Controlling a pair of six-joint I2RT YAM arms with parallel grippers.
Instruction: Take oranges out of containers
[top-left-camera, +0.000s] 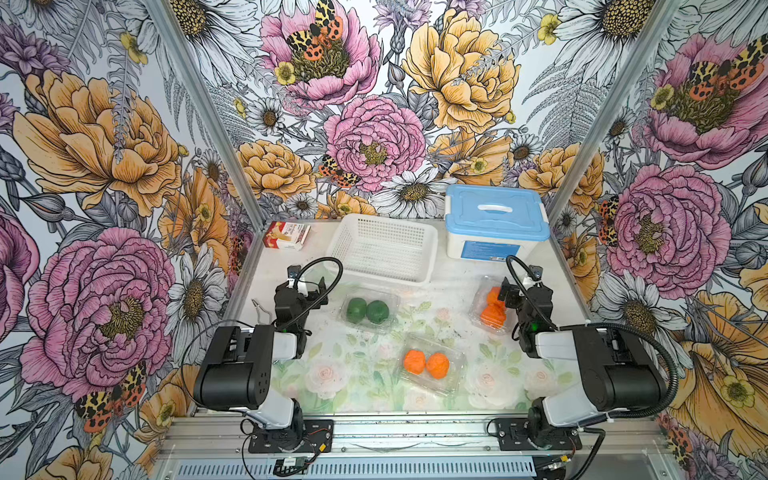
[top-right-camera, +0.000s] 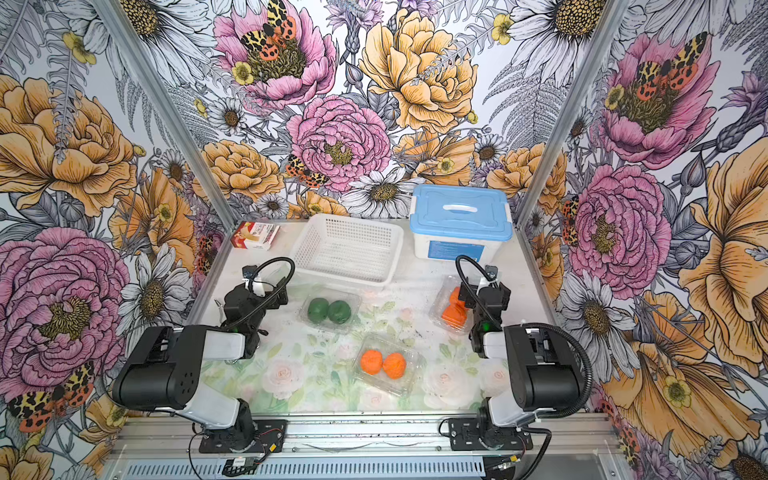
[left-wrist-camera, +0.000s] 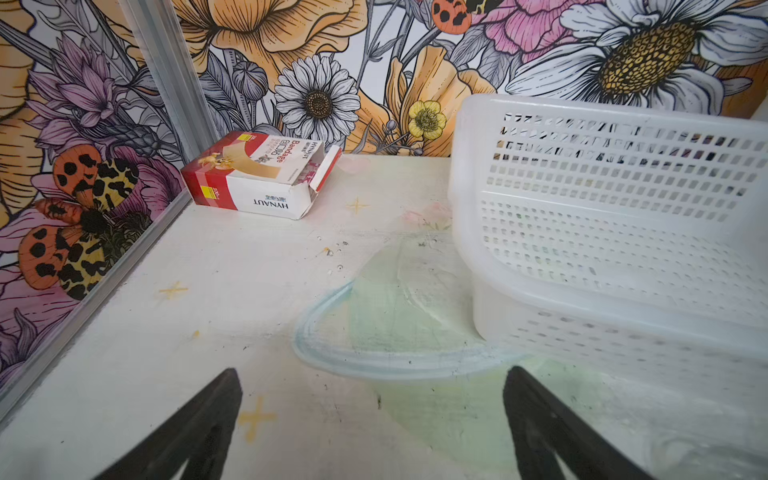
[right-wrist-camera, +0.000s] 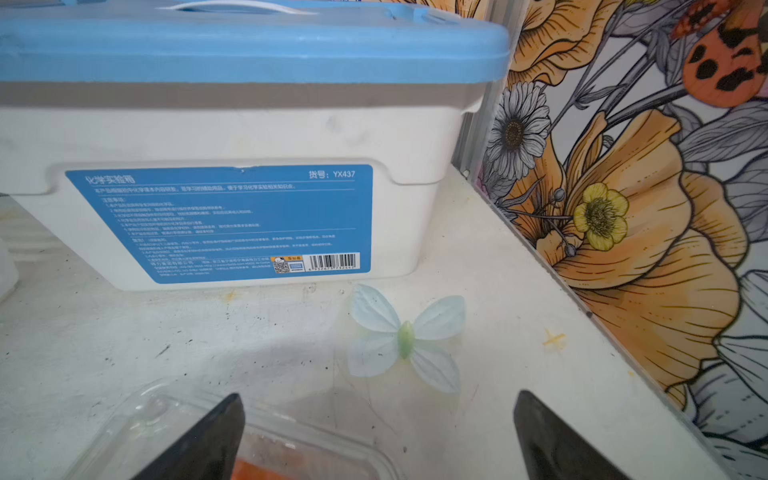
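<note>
Two round oranges (top-left-camera: 425, 364) sit in a clear plastic container (top-left-camera: 445, 385) at the front middle of the table. A second clear container (top-right-camera: 443, 297) at the right holds more orange pieces (top-right-camera: 453, 309); the right arm partly covers it in the top left view. In the right wrist view its rim (right-wrist-camera: 320, 436) shows low in the picture, near my right gripper, which is open and empty. My left gripper also stands open with nothing between its fingers, over bare table left of the white basket (left-wrist-camera: 608, 312).
A clear container with two green fruits (top-left-camera: 367, 310) lies in front of the basket. Behind stand a blue-lidded box (top-left-camera: 496, 220) at the right and a red-white bandage box (top-left-camera: 286, 235) at the left.
</note>
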